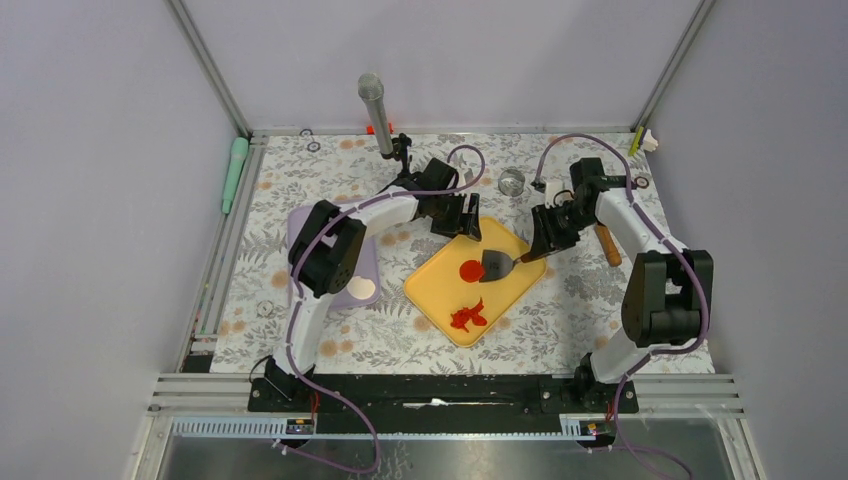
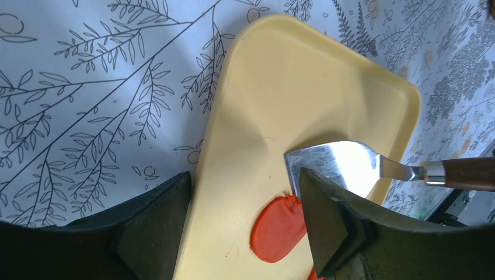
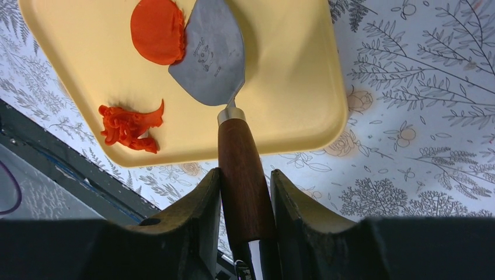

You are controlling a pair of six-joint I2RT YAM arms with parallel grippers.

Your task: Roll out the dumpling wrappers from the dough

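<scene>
The yellow tray [image 1: 437, 291] holds a flattened red dough round [image 1: 470, 270] and a crumpled red dough piece [image 3: 131, 127]. A spatula [image 3: 210, 58] lies with its blade beside the round, touching its edge. My right gripper has its fingers on either side of the wooden handle [image 3: 239, 151], apparently gripping it. My left gripper is open over the tray's far edge, the rim between its fingers.
A lilac tray [image 1: 362, 270] with a pale disc lies under the left arm. A glass [image 1: 511, 182] stands at the back. A wooden tool [image 1: 610, 247] lies right of the yellow tray; a green rolling pin [image 1: 235, 175] is at the far left edge.
</scene>
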